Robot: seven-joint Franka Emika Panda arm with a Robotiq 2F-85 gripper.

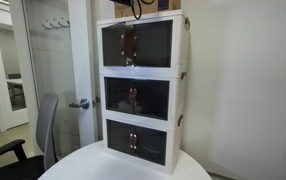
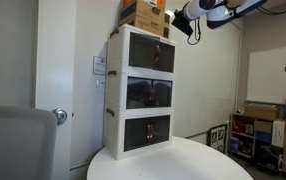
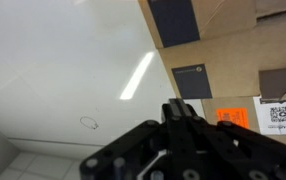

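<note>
A white three-tier storage cabinet (image 1: 143, 73) with dark see-through doors stands on a round white table (image 2: 183, 160). Each tier has a pair of doors with reddish handles in the middle; the top doors (image 1: 136, 44), middle doors (image 1: 135, 96) and bottom doors (image 1: 137, 140) look shut or nearly so. High up, at the level of the cabinet's top, my gripper is shut, with nothing seen between its fingers. In the second exterior view the gripper is small and dark, to the right of the cabinet's top and apart from it.
Cardboard boxes (image 2: 144, 17) sit on top of the cabinet; the wrist view shows one with an orange label (image 3: 232, 117) close beyond the fingers. An office chair (image 1: 35, 145) and a glass door (image 1: 63, 80) are at the left. The table's front is clear.
</note>
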